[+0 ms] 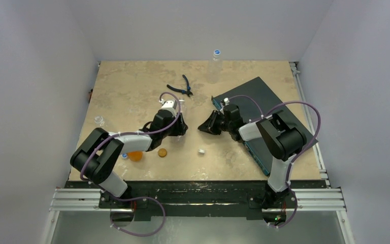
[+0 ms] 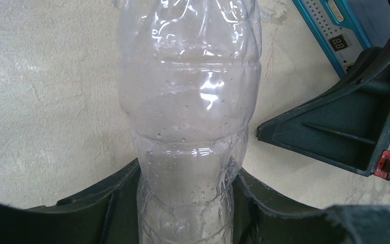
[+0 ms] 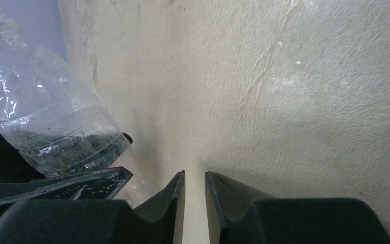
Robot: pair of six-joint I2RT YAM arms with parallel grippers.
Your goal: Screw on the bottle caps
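Note:
A clear plastic bottle (image 1: 182,108) is held by my left gripper (image 1: 182,127), whose black fingers (image 2: 119,203) press on both its sides. In the right wrist view the bottle's neck (image 3: 1,29) comes into sight at the upper left. My right gripper (image 1: 201,130) is just to the right of the bottle, apart from it; its fingers (image 3: 171,208) have a narrow gap with nothing in it. A small white cap (image 1: 201,151) is below that gripper in the top view; whether it touches the table cannot be told.
Another bottle (image 1: 214,71) with a blue top (image 1: 217,52) stands at the back. Pliers (image 1: 182,89) lie nearby. An orange object (image 1: 135,156), a round brown piece (image 1: 162,152) and a clear item (image 1: 99,121) are at left. A dark panel (image 1: 264,107) lies under the right arm.

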